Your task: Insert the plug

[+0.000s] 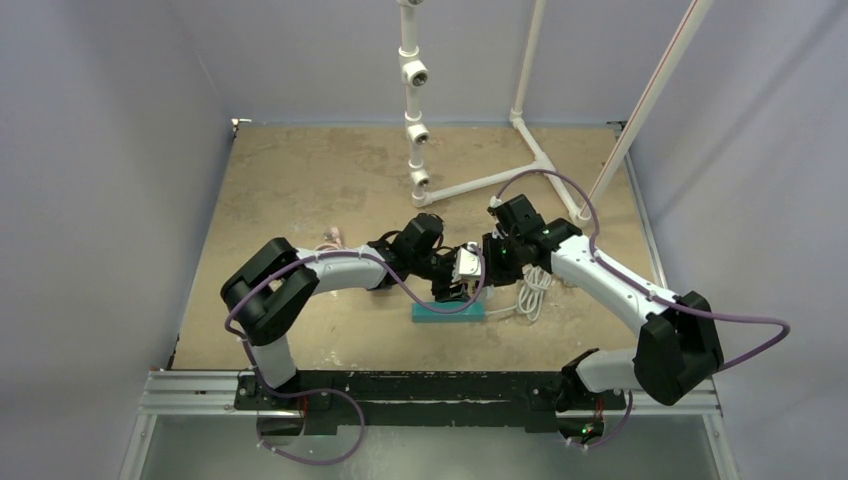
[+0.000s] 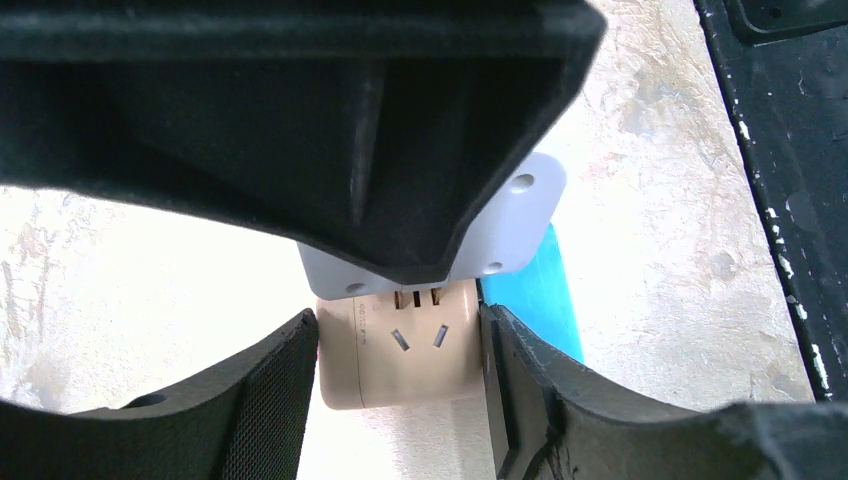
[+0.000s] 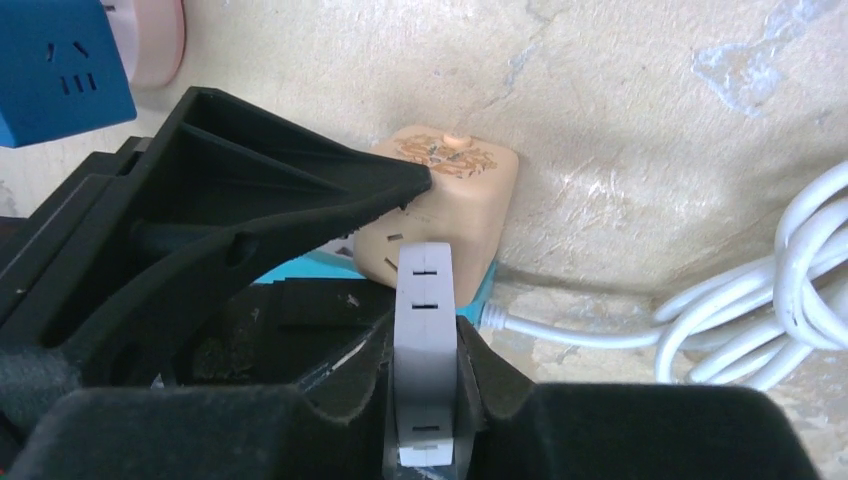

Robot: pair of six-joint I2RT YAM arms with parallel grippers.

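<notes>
My left gripper is shut on a beige plug point(image 2: 398, 365), whose slotted face shows in the left wrist view, with a grey-white block point(image 2: 515, 220) just behind it. My right gripper is shut on that grey-white slotted block point(image 3: 425, 300), beside the beige plug point(image 3: 450, 210) in the right wrist view. Both grippers meet above the turquoise power strip point(image 1: 440, 313) in the top view. Whether any prongs are inside slots I cannot tell.
A coiled white cable point(image 3: 810, 260) lies right of the strip. A blue slotted cube point(image 3: 60, 70) and a pink object point(image 3: 150, 40) lie to the left. The back of the table is clear apart from a white pipe frame point(image 1: 470, 188).
</notes>
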